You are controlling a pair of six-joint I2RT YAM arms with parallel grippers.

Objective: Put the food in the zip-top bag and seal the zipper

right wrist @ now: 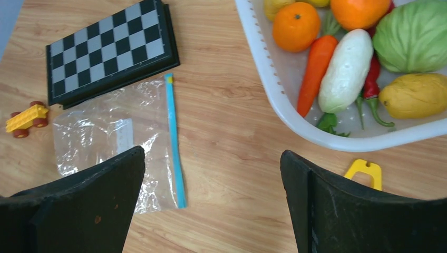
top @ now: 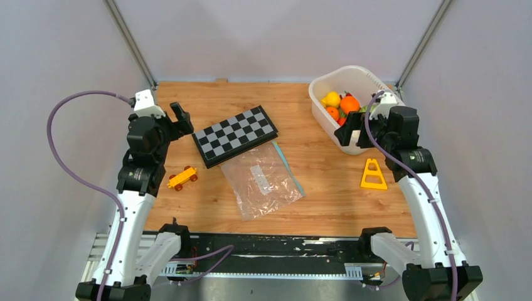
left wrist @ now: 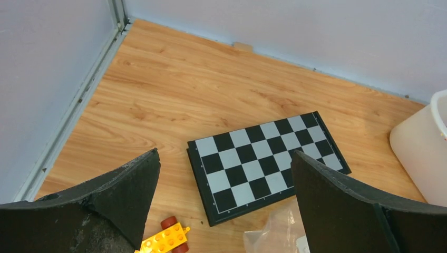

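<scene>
A clear zip top bag [top: 266, 185] lies flat on the table, its blue zipper edge [right wrist: 174, 142] facing right. Its far side touches or tucks against the checkered board. The food lies in a white basket [top: 321, 119] at the back right: oranges [right wrist: 296, 27], a carrot [right wrist: 318, 71], a white vegetable [right wrist: 345, 71], red peppers, a cabbage [right wrist: 414, 37] and a yellow lemon-like piece [right wrist: 414, 96]. Above the table's left side, my left gripper is open and empty. My right gripper, open with nothing between its fingers, hangs over the basket's front left side.
A black-and-grey checkered board [top: 235, 135] sits behind the bag. Left of the bag stands a yellow toy car [top: 182, 178]. A yellow triangular piece [top: 374, 175] lies in front of the basket. Bare wood separates bag and basket.
</scene>
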